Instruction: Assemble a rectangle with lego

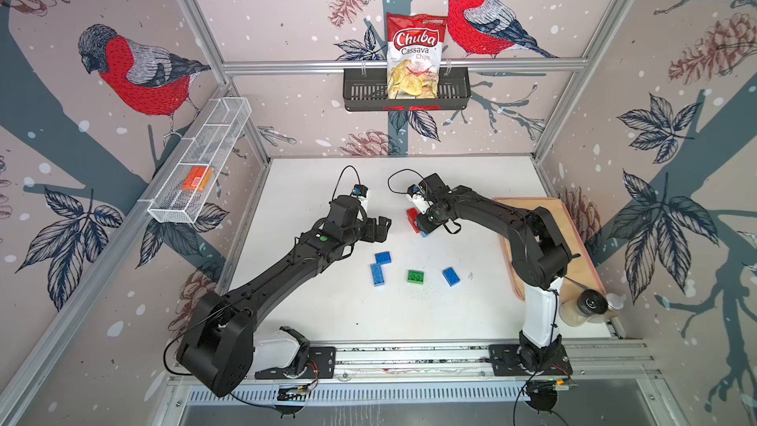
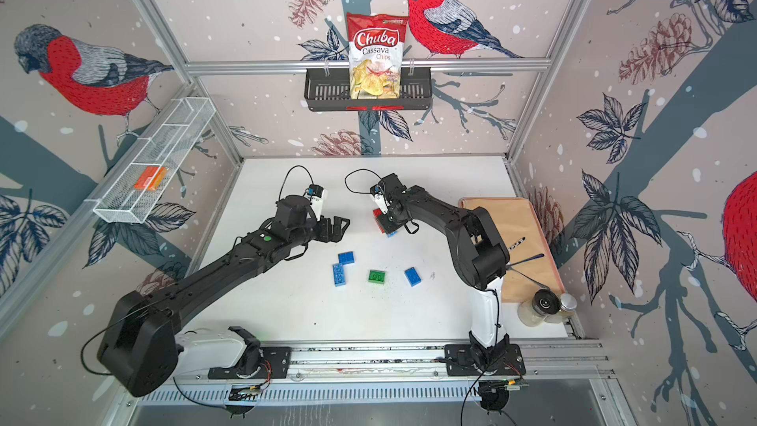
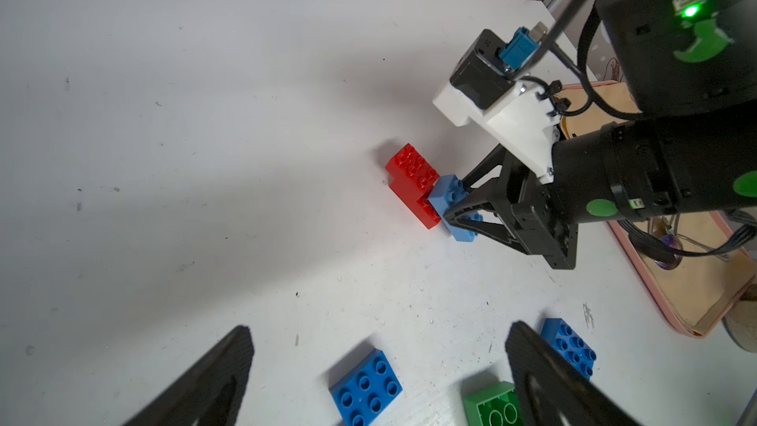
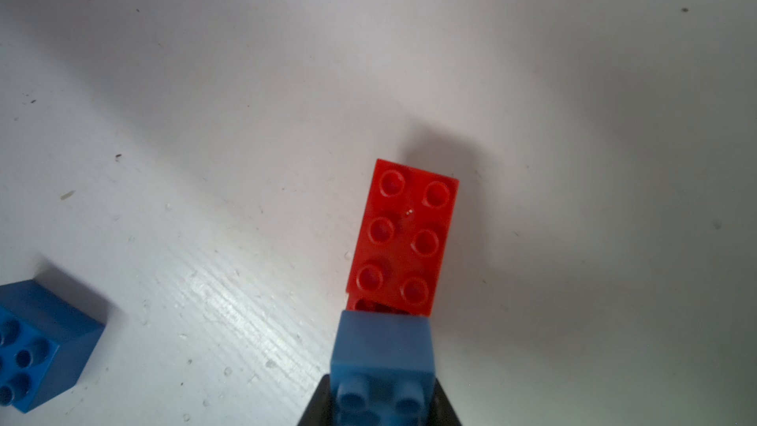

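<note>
Two red bricks (image 4: 403,236) are stacked near the table's middle, the upper one offset so that a strip of the lower one shows. Against their near end is a light-blue brick (image 3: 447,191), with my right gripper shut on it. In the right wrist view this blue brick (image 4: 382,343) overlaps the lower red one; whether it is seated on the studs cannot be told. My left gripper (image 1: 378,228) hangs open to the left, nothing between its fingers. Loose on the table lie blue bricks (image 1: 377,274) (image 1: 382,257) (image 1: 450,276) and a green brick (image 1: 415,276).
A tan tray (image 2: 504,213) with utensils takes up the table's right side, jars (image 2: 540,307) at its front corner. A wire basket (image 1: 201,161) hangs on the left wall. The table's back and left are clear.
</note>
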